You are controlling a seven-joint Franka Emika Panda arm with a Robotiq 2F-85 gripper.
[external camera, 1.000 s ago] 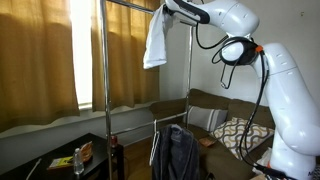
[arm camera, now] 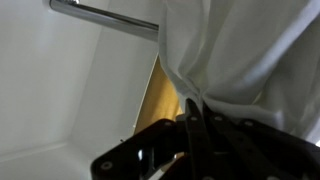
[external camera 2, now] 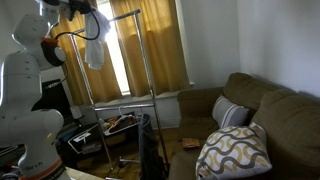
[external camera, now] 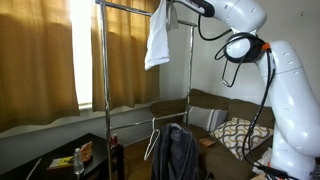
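Note:
A white cloth (arm camera: 235,50) fills the upper right of the wrist view. It gathers to a narrow pinch at the dark fingertips of my gripper, which is shut on it. In exterior view 1 the white cloth (external camera: 160,38) hangs down from the arm's end at the top edge, beside the metal rack's top bar (external camera: 128,9). Exterior view 2 shows the cloth (external camera 2: 95,46) hanging high by the rack. The gripper itself is hard to make out in both exterior views.
A dark garment (external camera: 176,153) hangs low on the rack. Behind the rack are yellow curtains (external camera: 135,60). A dark table (external camera: 50,165) with small items stands at left, and a brown sofa (external camera 2: 270,105) with cushions at right.

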